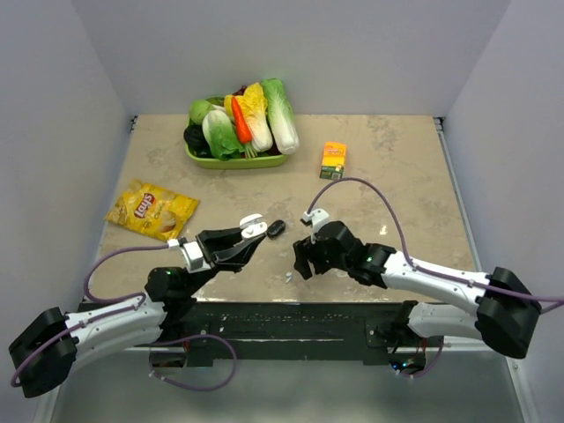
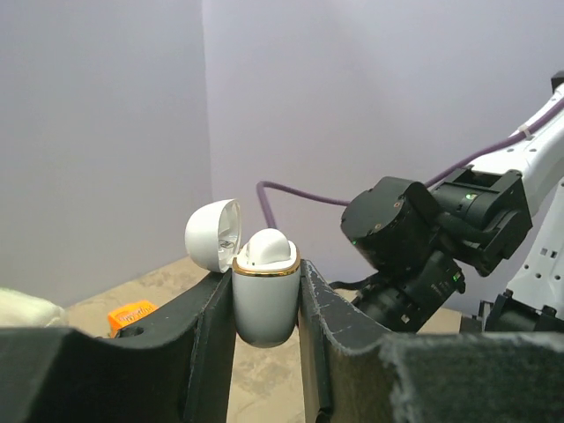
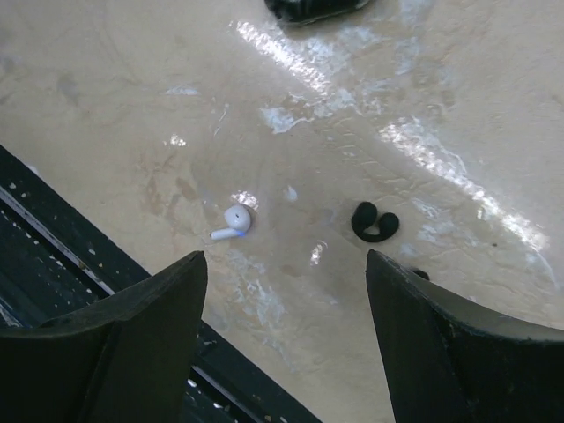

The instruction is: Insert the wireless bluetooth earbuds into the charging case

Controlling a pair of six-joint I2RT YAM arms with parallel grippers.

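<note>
The white charging case [image 1: 253, 230] with its lid up is held by my left gripper, shut on it in the left wrist view. A white earbud [image 3: 236, 218] lies on the table beneath my right gripper, whose fingers stand apart with nothing visible between them. Two small black earbuds [image 3: 374, 225] lie to its right, one partly behind a finger. A dark oval object [image 1: 276, 228] lies near the middle of the table.
A basket of vegetables [image 1: 199, 161] stands at the back, with a yellow box [image 1: 333, 154] to its right and a chip bag [image 1: 152, 211] at the left. The right back of the table is clear.
</note>
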